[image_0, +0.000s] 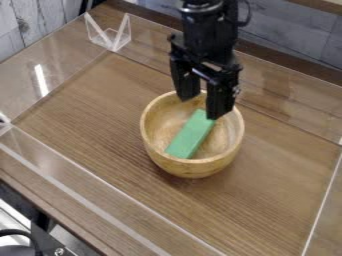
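Note:
A wooden bowl (159, 151) sits on the wooden table, holding a green oblong object (194, 133) that lies slanted inside it. My black gripper (205, 90) hangs just above the bowl's back rim, its lower parts spread to either side. Nothing shows held in it.
The wooden table (80, 130) is largely clear to the left and right of the bowl. A small clear wire or plastic item (112, 35) stands at the back left near the table's edge. A dark cable lies at the bottom left corner.

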